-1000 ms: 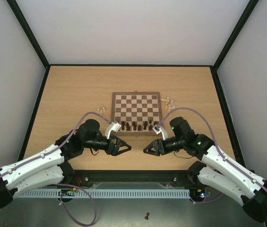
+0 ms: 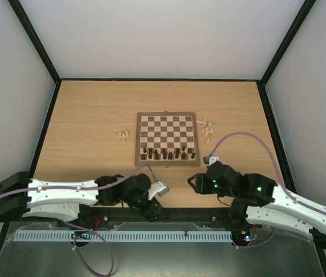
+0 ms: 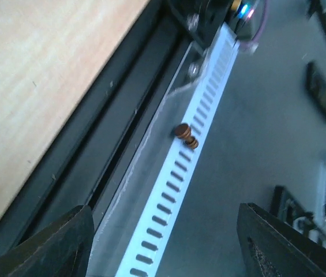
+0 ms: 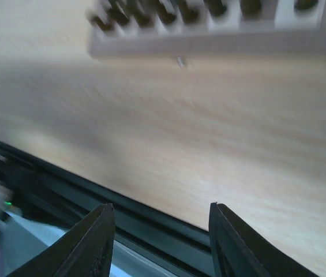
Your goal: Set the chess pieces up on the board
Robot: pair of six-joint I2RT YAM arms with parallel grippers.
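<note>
The chessboard [image 2: 167, 130] holds two rows of dark pieces [image 2: 168, 153] along its near side. Light pieces lie loose at its left [image 2: 123, 133] and right [image 2: 206, 127]. My left gripper [image 2: 154, 210] hangs low over the table's front edge, open; in the left wrist view a brown chess piece [image 3: 186, 135] lies beyond the edge, above the slotted strip, between and beyond its fingers. My right gripper [image 2: 195, 183] is right of and below the board, its fingers apart with nothing between them.
The wooden tabletop [image 2: 87, 109] is otherwise clear around the back and sides. A dark frame rail [image 3: 122, 104] and slotted metal strip [image 3: 157, 213] run along the front, with grey floor below.
My left gripper has moved down toward the front, beyond the table edge. My right gripper has shifted slightly rightward, its arm swung outward.
</note>
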